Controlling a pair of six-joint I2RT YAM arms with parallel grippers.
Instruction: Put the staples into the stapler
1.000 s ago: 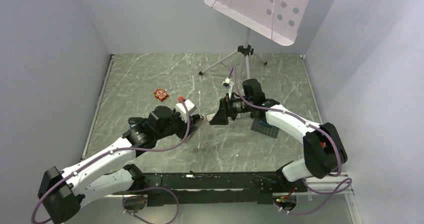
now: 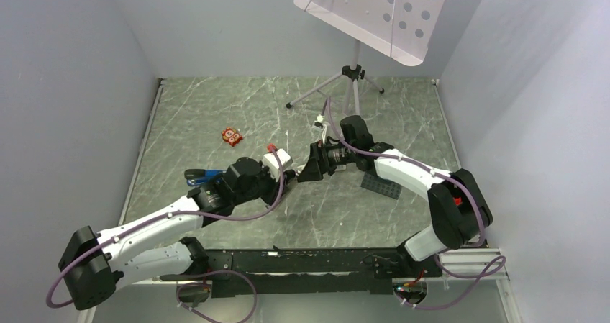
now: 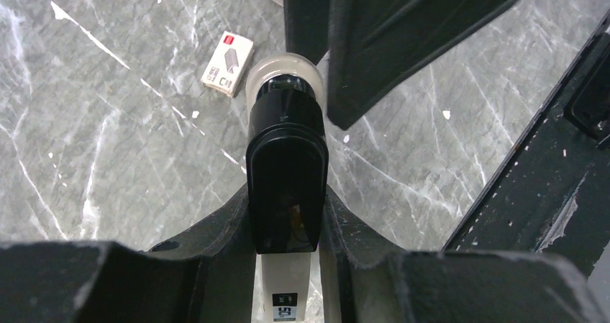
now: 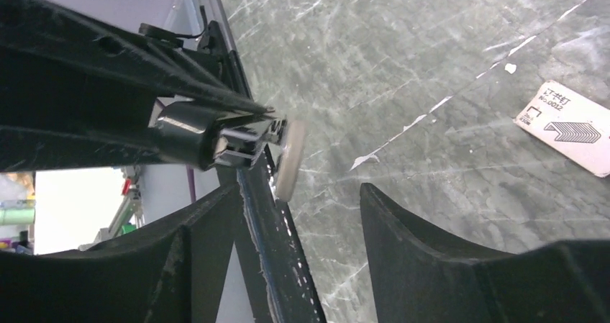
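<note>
My left gripper is shut on the black stapler (image 3: 284, 186), holding it upright in the middle of the work surface, its pale rounded top end facing my right gripper. My right gripper stands part open right at that end, with the pale rounded tip between its fingertips; in the left wrist view its black fingers (image 3: 367, 42) reach over the stapler. A small staples box lies on the marble below, also in the right wrist view as a printed pale box (image 4: 565, 129).
A red patterned object (image 2: 231, 137) lies back left, blue-handled tools (image 2: 203, 177) at the left, and a dark grid pad (image 2: 381, 188) at the right. A tripod stand (image 2: 352, 85) stands at the back. The front middle of the marble surface (image 2: 331, 215) is clear.
My left gripper has moved right with the stapler, toward my right gripper. The right gripper has shifted slightly left, so the two are now closer together.
</note>
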